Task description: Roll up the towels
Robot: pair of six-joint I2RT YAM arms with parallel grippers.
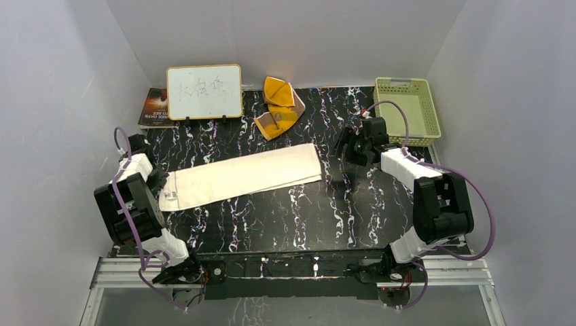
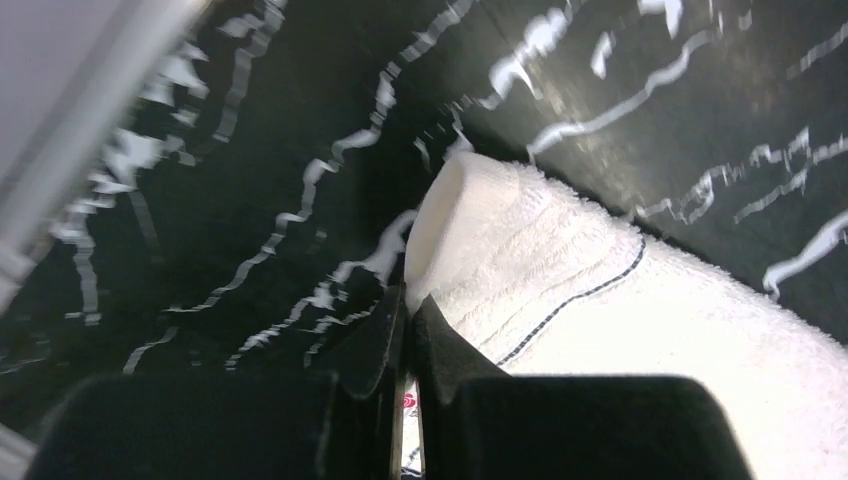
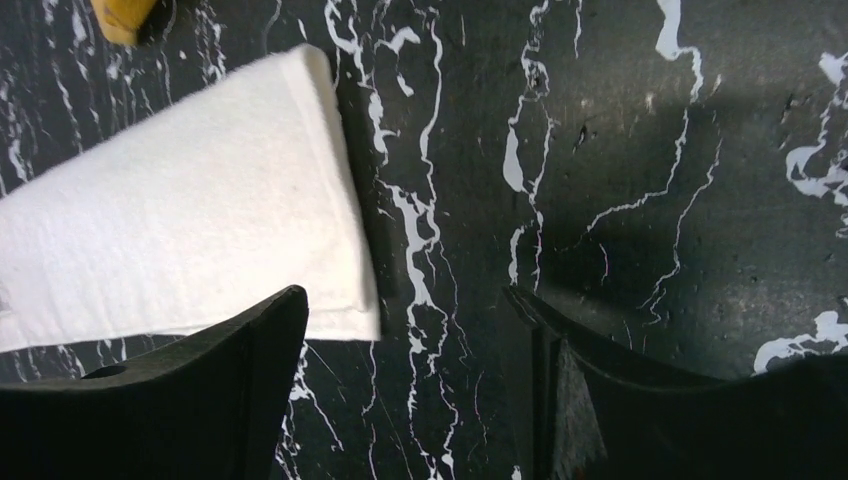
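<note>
A white towel [image 1: 251, 171], folded lengthwise into a long strip, lies slightly slanted across the middle of the black table. At its left end my left gripper is shut on the towel's edge, which bunches up at the fingertips; a dark stitched line runs just beyond. The towel's right end [image 3: 345, 200] lies free, with a lower layer peeking out along the front. Right of that end, apart from it, my right gripper stands open with only bare table between its fingers. A yellow-brown patterned cloth [image 1: 280, 109] lies crumpled at the back.
A green basket [image 1: 433, 112] stands empty at the back right. A whiteboard [image 1: 204, 92] and a dark book [image 1: 155, 109] stand at the back left. Bare table [image 1: 292, 224] stretches along the front.
</note>
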